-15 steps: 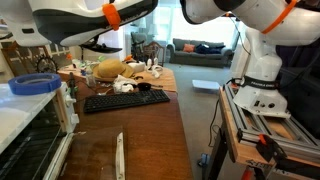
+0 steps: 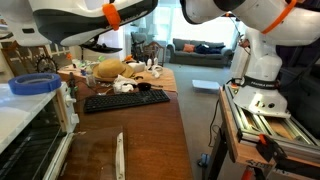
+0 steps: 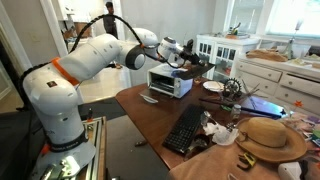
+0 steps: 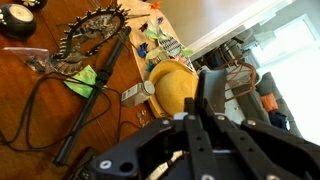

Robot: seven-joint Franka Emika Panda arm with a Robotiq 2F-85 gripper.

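My gripper appears shut on a dark, narrow object (image 4: pixel 211 86) that sticks up between its fingers in the wrist view; what it is I cannot tell. In the second exterior view the arm reaches across to the white toaster oven (image 3: pixel 170 83), with its far end above the oven. The gripper lies outside the first exterior view, where only arm links cross the top. On the oven top rests a roll of blue tape (image 2: pixel 35 84).
A black keyboard (image 2: pixel 126 101) lies on the wooden table, with a straw hat (image 3: pixel 268 131) and clutter behind it. A pale, knife-like strip (image 2: pixel 120 157) lies near the oven. In the first exterior view, the table's front right side (image 2: pixel 160 140) is clear.
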